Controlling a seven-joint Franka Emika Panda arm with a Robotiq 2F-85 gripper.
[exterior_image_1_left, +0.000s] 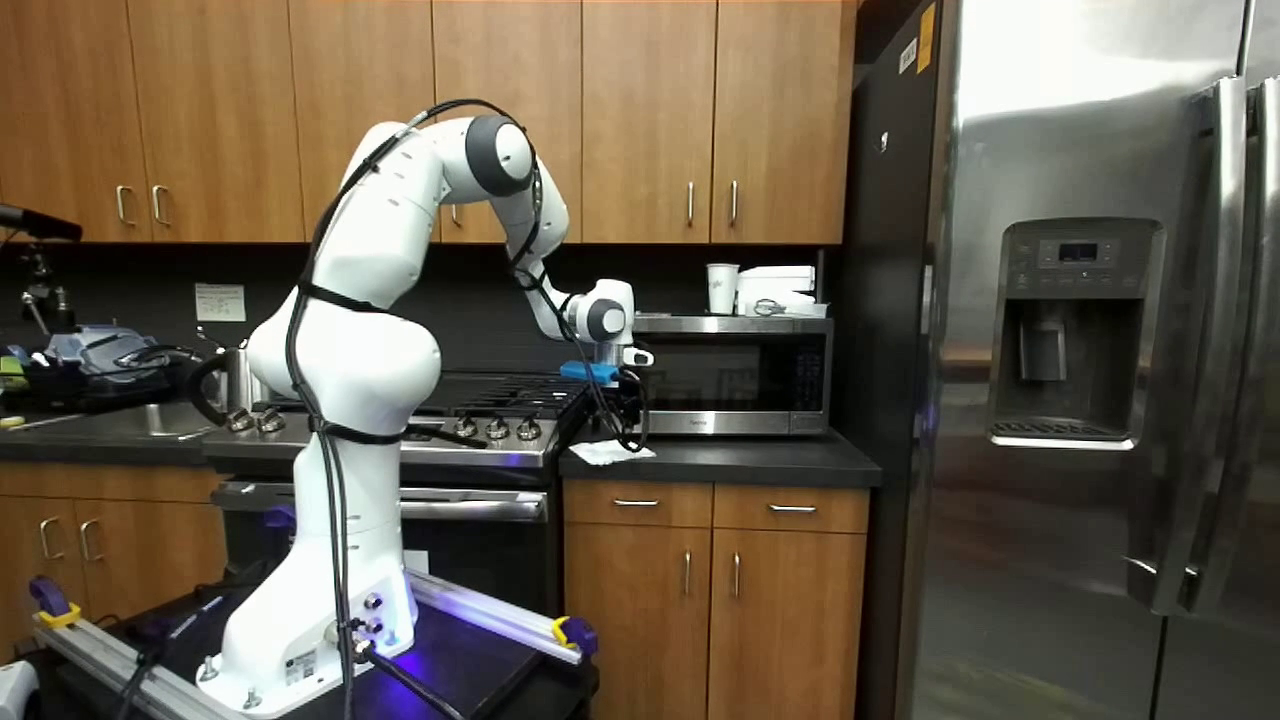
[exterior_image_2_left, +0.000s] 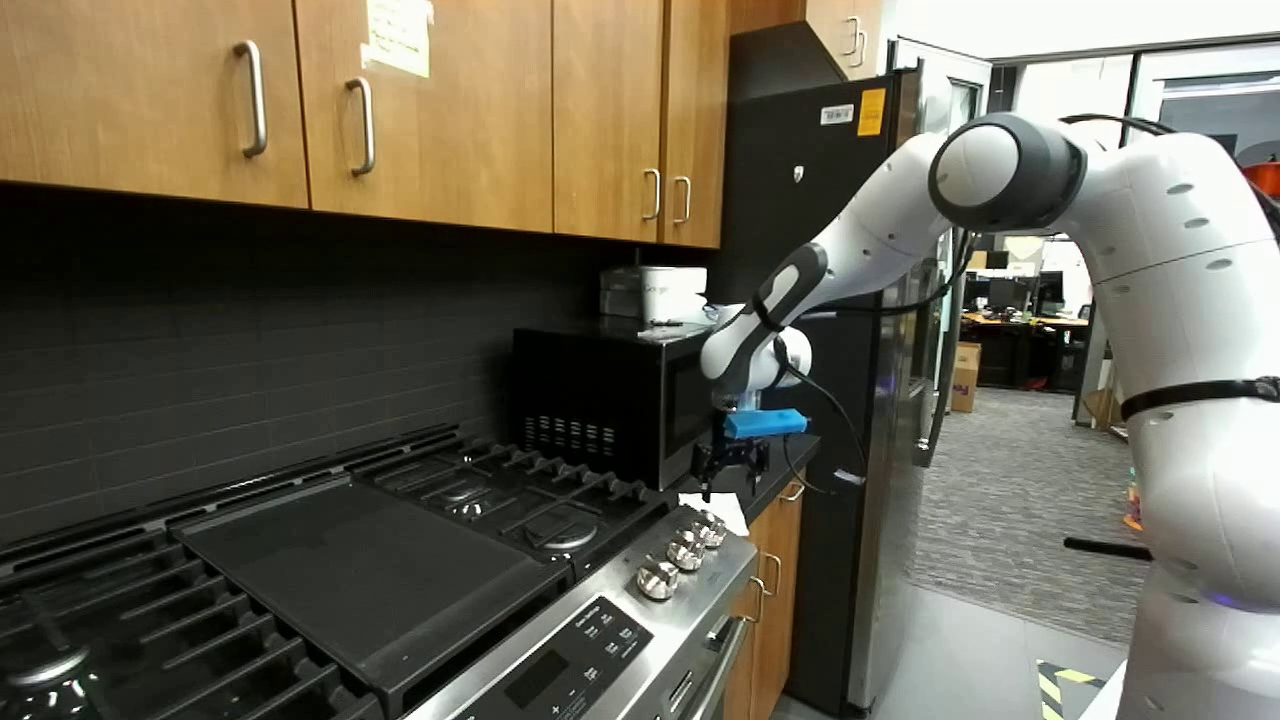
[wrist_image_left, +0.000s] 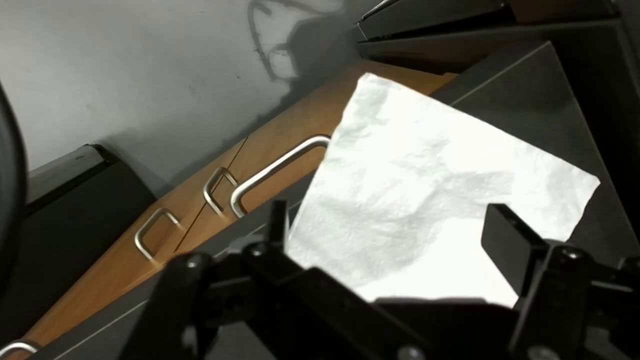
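Note:
A white paper napkin lies slightly creased on the dark counter, one corner reaching over the front edge in the wrist view. My gripper is open above it, its black fingers spread to either side with nothing between them. The right finger's pad overlaps the napkin in that view; contact cannot be told. From exterior view 2 the gripper hangs over the same napkin, in front of the microwave. In exterior view 1 the napkin shows at the counter's left end.
Behind the gripper stands a microwave, with a white cup and white containers on top. The stove adjoins the counter on the left. Clear counter extends right, up to the fridge.

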